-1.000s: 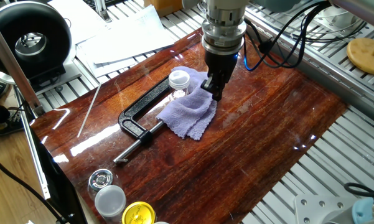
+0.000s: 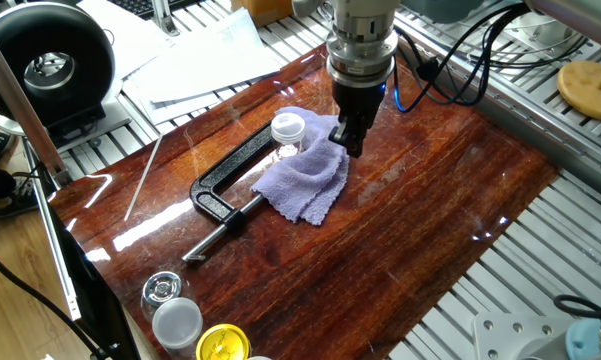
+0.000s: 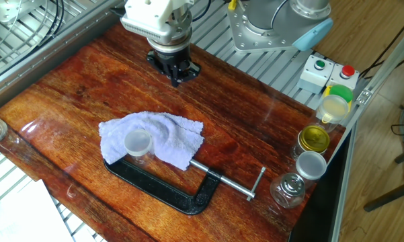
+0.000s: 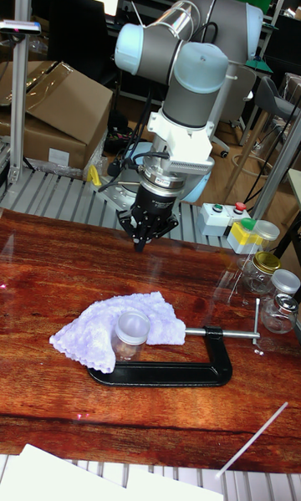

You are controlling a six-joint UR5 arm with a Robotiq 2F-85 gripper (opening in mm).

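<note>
My gripper (image 3: 175, 75) hangs above the wooden table, pointing down; in exterior view 3 it is behind the cloth. How far its dark fingers stand apart is not clear, and no object shows held in them. A crumpled lilac cloth (image 3: 171, 138) lies on the table. At the cloth stands a clear jar with a whitish lid (image 3: 138, 141), upright, partly ringed by the fabric. Beside and partly under the cloth lies a black C-clamp (image 3: 158, 191), its steel screw (image 3: 222, 179) reaching out past the cloth.
Several jars line one table edge, among them a gold-lidded jar (image 3: 314, 139) and a pale-lidded jar (image 3: 310, 165). Papers (image 2: 205, 65) lie beyond another edge. Bare wood (image 2: 430, 220) stretches across the table beside the cloth.
In exterior view 1 my gripper has shifted slightly to the right and a little upward. The cloth, jars and clamp have stayed where they were.
</note>
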